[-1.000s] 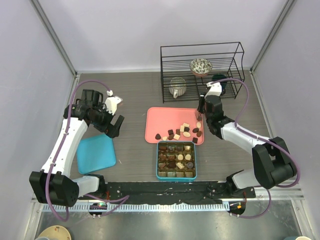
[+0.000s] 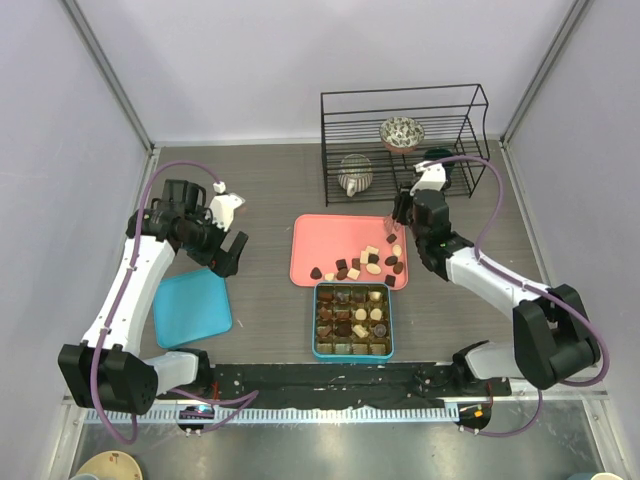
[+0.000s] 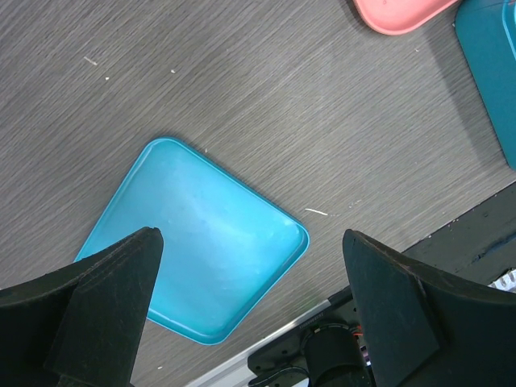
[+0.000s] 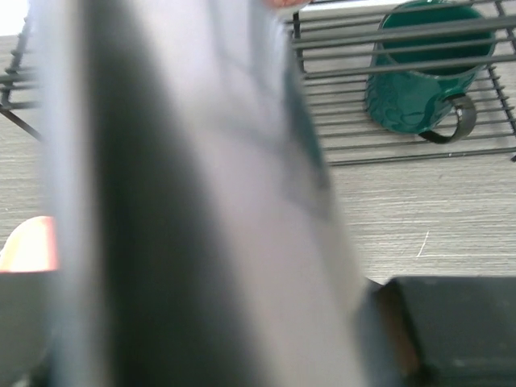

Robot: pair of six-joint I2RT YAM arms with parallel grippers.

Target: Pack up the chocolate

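Observation:
Chocolates lie scattered on the pink tray (image 2: pixel 320 240); below it a blue-rimmed box (image 2: pixel 352 322) with compartments holds several pieces. My left gripper (image 2: pixel 229 255) stands open above the empty blue tray (image 3: pixel 210 234), nothing between its fingers. My right gripper (image 2: pixel 398 218) is over the pink tray's upper right corner; something small and pale shows below it. In the right wrist view a large blurred grey shape fills the centre, so what is between those fingers cannot be told.
A black wire rack (image 2: pixel 340 100) at the back holds a bowl (image 2: pixel 402 130), a striped mug (image 2: pixel 355 175) and a green mug (image 4: pixel 411 97), close to my right gripper. The middle-left table holds the empty blue tray.
My right arm shifted slightly over the last second, with its gripper moving a little up and left at the tray's corner. The left arm is unchanged.

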